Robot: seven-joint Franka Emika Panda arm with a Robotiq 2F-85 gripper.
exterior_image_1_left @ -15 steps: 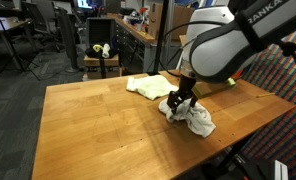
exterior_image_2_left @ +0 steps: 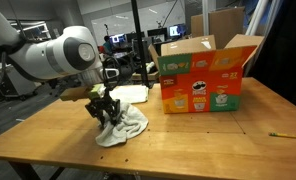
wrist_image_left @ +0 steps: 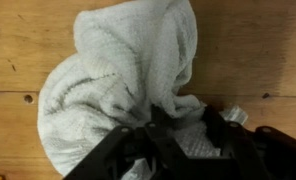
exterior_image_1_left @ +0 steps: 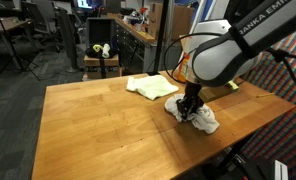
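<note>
A crumpled white cloth (exterior_image_1_left: 199,117) lies bunched on the wooden table under the arm. In exterior view 2 the same cloth (exterior_image_2_left: 128,124) spreads to the right of my gripper (exterior_image_2_left: 110,119), which points down into it. From the wrist, the cloth (wrist_image_left: 123,60) fills the left and middle of the view, its folds running between and under the dark fingers. Some cloth shows between the fingertips of my gripper; whether they pinch it is too dark to tell.
A pale yellow cloth (exterior_image_1_left: 151,86) lies flat farther back on the table. In exterior view 2, an open cardboard box (exterior_image_2_left: 200,80) with printed sides stands on the right, and a pencil-like stick (exterior_image_2_left: 287,136) lies near it. The table's left part (exterior_image_1_left: 88,125) is bare.
My gripper has moved slightly lower and toward the viewer at the white cloth. The cloth's near-left folds have shifted a little. The yellow cloth has stayed put.
</note>
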